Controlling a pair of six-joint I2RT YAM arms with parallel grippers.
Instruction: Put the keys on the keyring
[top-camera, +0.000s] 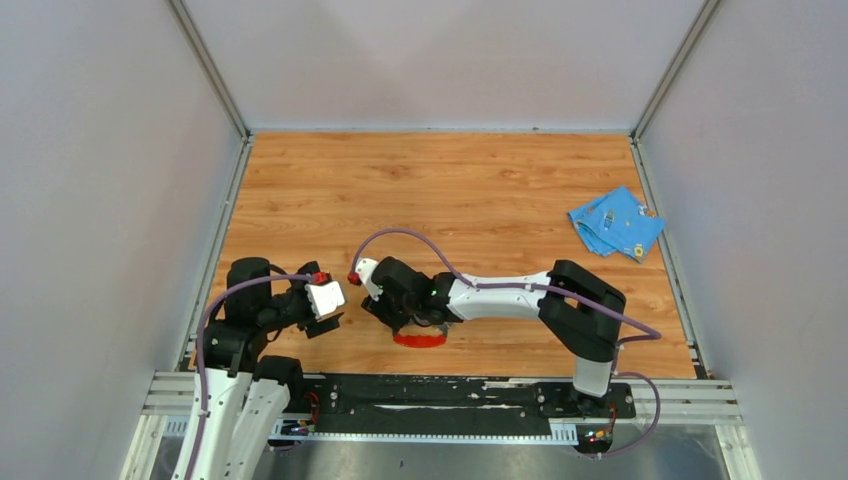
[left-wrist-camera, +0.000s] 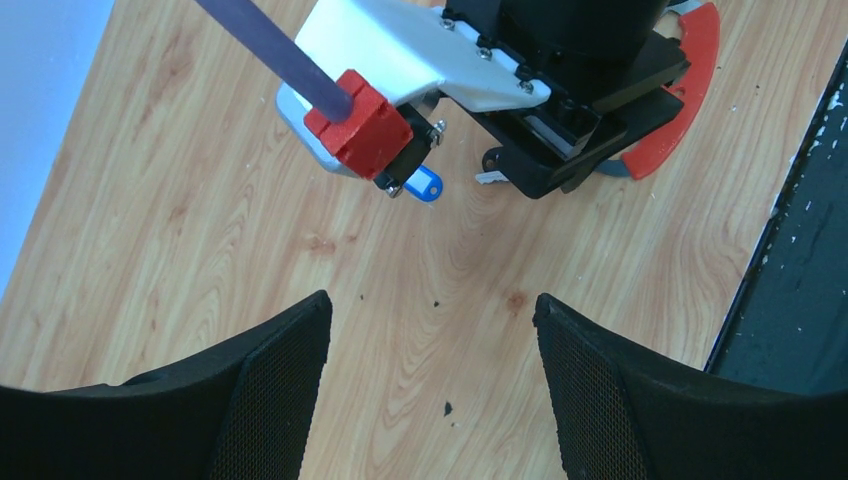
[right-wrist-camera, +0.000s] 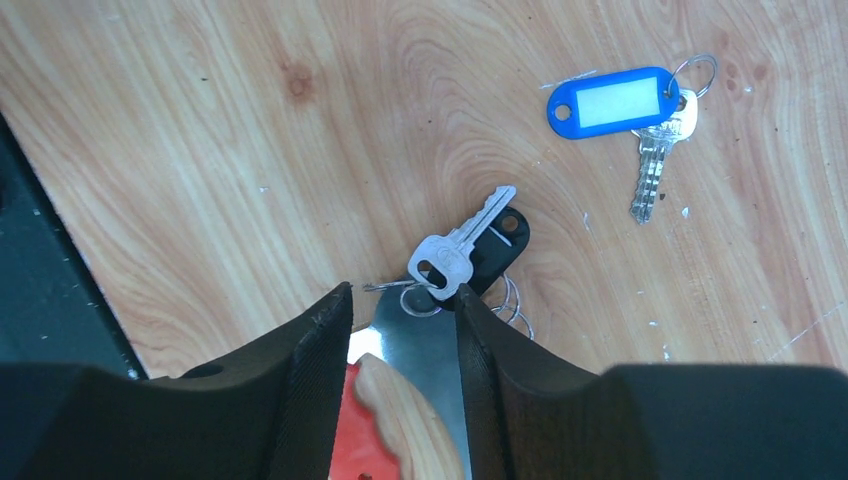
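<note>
A silver key (right-wrist-camera: 450, 250) lies on a black tag (right-wrist-camera: 505, 245), with wire rings (right-wrist-camera: 515, 305) beside them, at a red-handled metal tool (right-wrist-camera: 365, 440). A blue tag (right-wrist-camera: 610, 105) on a small ring lies with a second key (right-wrist-camera: 655, 165) at the upper right of the right wrist view. My right gripper is open over the tool, just below the black tag in that view, nothing held. My left gripper is open and empty over bare wood, left of the right arm.
A folded blue cloth (top-camera: 615, 223) lies at the right side of the table. The back of the table is clear. A dark rail (top-camera: 430, 400) runs along the front edge, and walls enclose the sides.
</note>
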